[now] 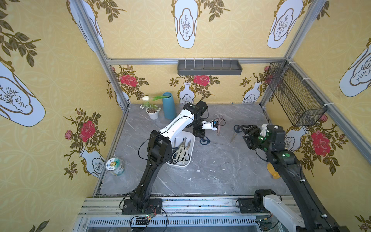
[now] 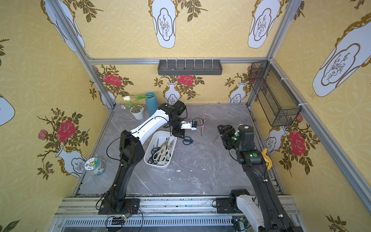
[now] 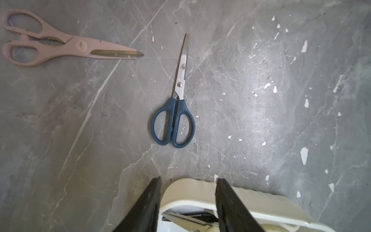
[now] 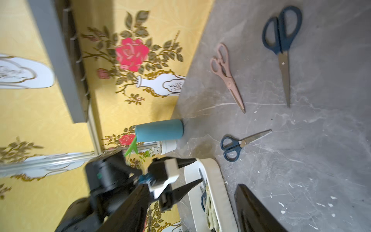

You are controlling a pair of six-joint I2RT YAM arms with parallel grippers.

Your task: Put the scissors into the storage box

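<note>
Blue-handled scissors (image 3: 172, 121) lie flat on the table just beyond the storage box, handles toward it. The white storage box (image 1: 188, 160) holds several scissors. Above its far end, my left gripper is open and empty, short of the blue handles in the left wrist view. Pink scissors (image 4: 228, 80) rest farther back. A second dark-blue pair (image 4: 284, 46) lies to the right, partly hidden by the right arm in the top right view. My right gripper is open and empty, above the table near that pair (image 1: 235, 131).
A blue vase (image 1: 168, 106) and a white flower pot (image 1: 153, 113) stand at the back left. A round tub (image 1: 114, 166) sits at the left edge and a yellow object (image 1: 272, 170) at the right. The front middle of the table is clear.
</note>
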